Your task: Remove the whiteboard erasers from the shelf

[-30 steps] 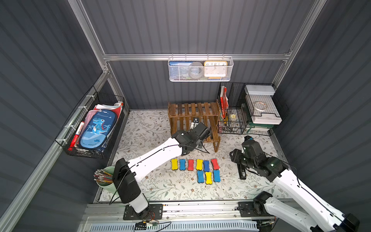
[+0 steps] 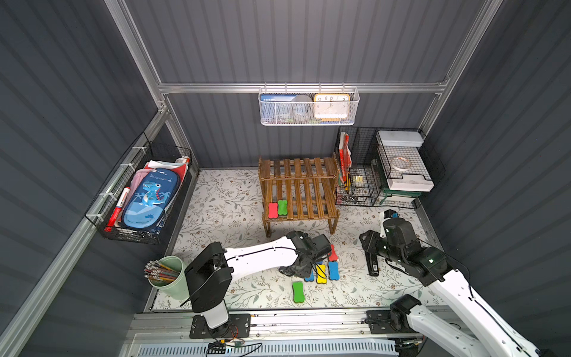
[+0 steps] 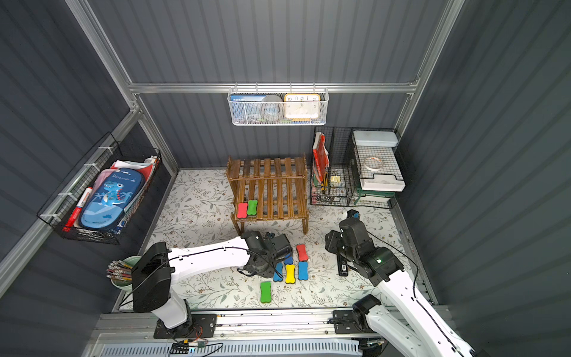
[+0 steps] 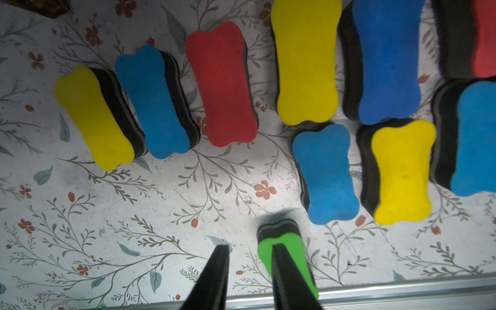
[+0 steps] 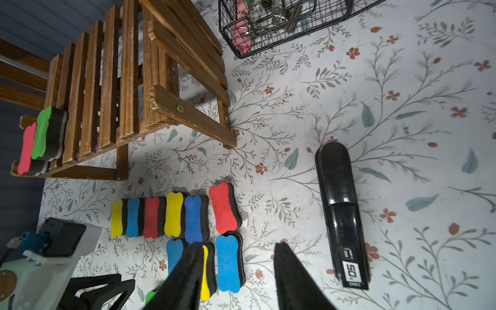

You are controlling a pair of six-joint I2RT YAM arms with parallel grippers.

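A red eraser [image 2: 273, 210] and a green one [image 2: 282, 207] sit at the left of the wooden shelf [image 2: 306, 196]. Several red, blue and yellow erasers [image 5: 229, 261] lie in rows on the surface before it. A green eraser [image 4: 282, 248] lies at the front, by my left gripper; that gripper's fingertips are narrowly apart, and they do not grip the eraser. My right gripper is part open above the right side, near the erasers and a black stapler [image 5: 342, 217], with nothing seen between its fingers.
Black wire baskets [image 2: 410, 178] stand back right. A basket with a pencil case [image 2: 148, 199] is at left, above a green pencil cup [image 2: 178, 282]. A white mesh basket [image 2: 308, 116] hangs on the back wall. The surface left of the shelf is clear.
My left arm has moved from the shelf toward the front, and a green eraser now shows at the front. The right arm has shifted slightly rightward.
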